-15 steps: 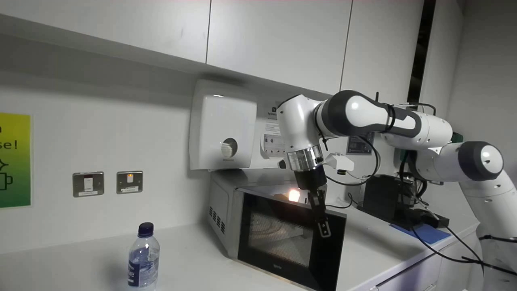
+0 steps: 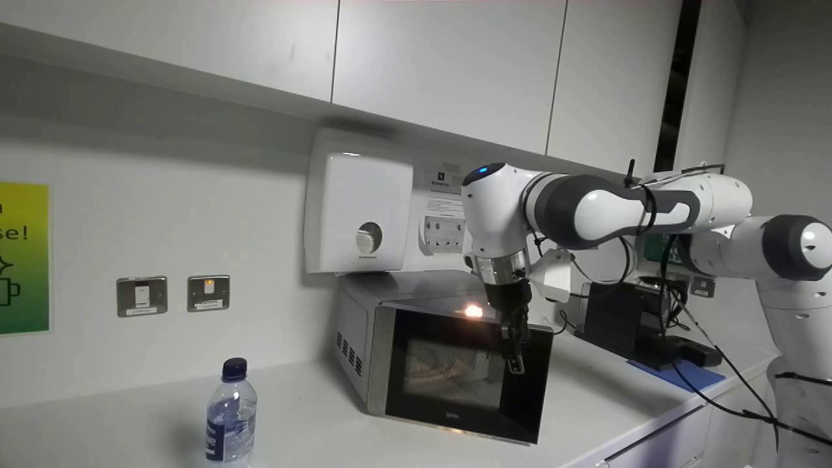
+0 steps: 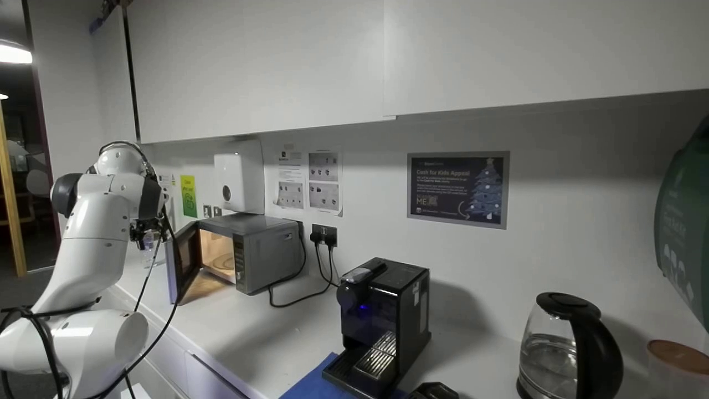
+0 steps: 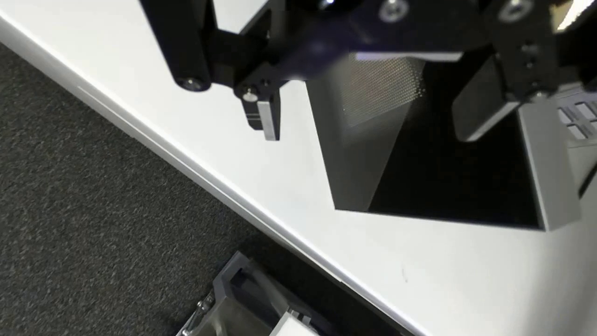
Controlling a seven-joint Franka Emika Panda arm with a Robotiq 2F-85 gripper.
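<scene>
The microwave (image 2: 417, 292) stands on the counter with its dark door (image 2: 460, 382) partly open; its lit inside shows in the second exterior view. My gripper (image 2: 515, 365) hangs pointing down in front of the door's free-edge side. In the wrist view the gripper is open, its fingers wide apart. One finger (image 4: 482, 106) overlaps the black door panel (image 4: 447, 168), the other is over the white counter. Nothing is held between them. Whether a finger touches the door I cannot tell.
A water bottle (image 2: 231, 425) stands upright on the counter to the left. A coffee machine (image 3: 385, 319) and a glass kettle (image 3: 555, 346) stand on the other side. Cupboards (image 2: 452, 70) hang overhead. The counter edge (image 4: 224, 193) borders the carpeted floor.
The door has swung some way towards closed. My gripper hangs more upright in the first exterior view; the arm's elbow has moved right. The bottle has not moved.
</scene>
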